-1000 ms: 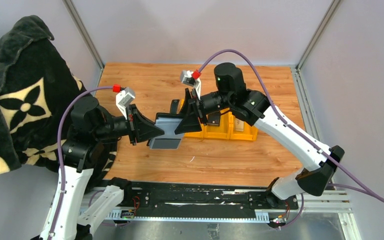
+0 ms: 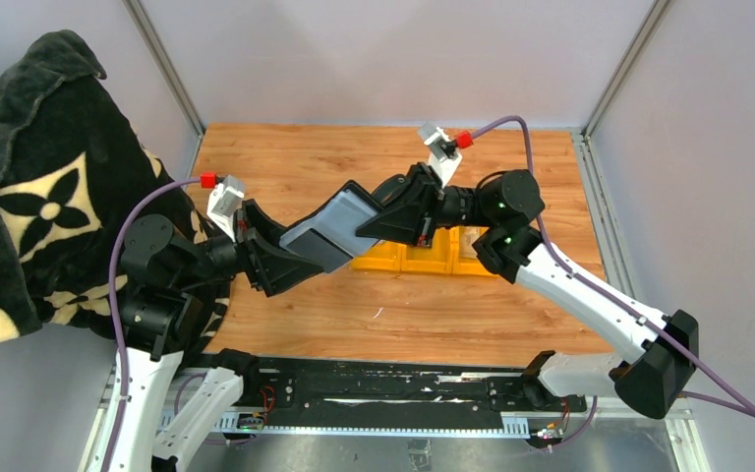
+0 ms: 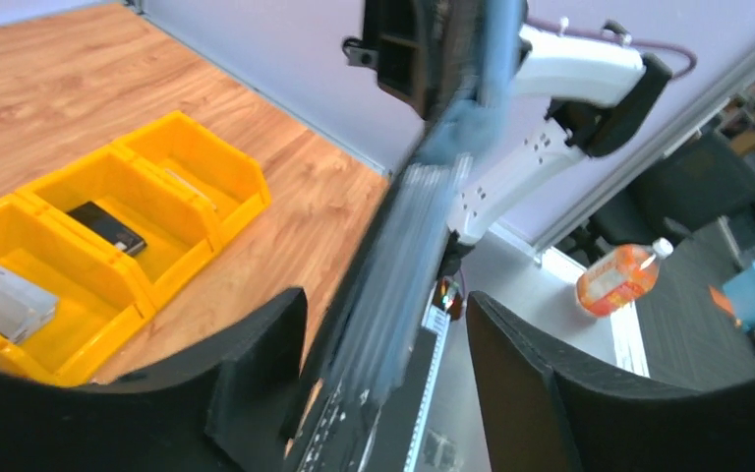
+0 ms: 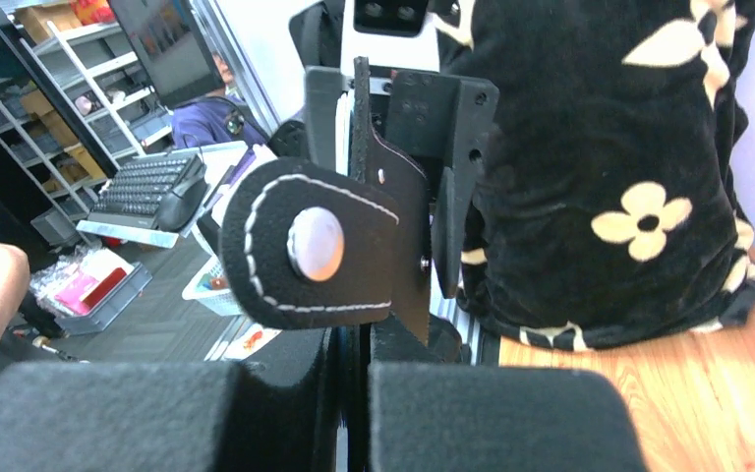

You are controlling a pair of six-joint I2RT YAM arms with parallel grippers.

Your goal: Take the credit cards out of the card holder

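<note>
The dark, open card holder hangs in the air between both arms, its pale grey-blue inside visible from above. My right gripper is shut on its right side. In the right wrist view its stitched black flap with a silver snap rises above the closed fingers. My left gripper stands open around the lower left end, its fingers spread on either side with gaps. The holder's pale inner side is motion-blurred in the left wrist view, so individual cards cannot be made out.
On the table, a yellow divided bin sits under the right arm, holding a black item and clear plastic boxes. A black patterned cushion fills the left side. Bare wood lies in front.
The card holder has turned and tilted as my right gripper swung up and right with it. My left gripper has shifted slightly left, its fingers now more spread.
</note>
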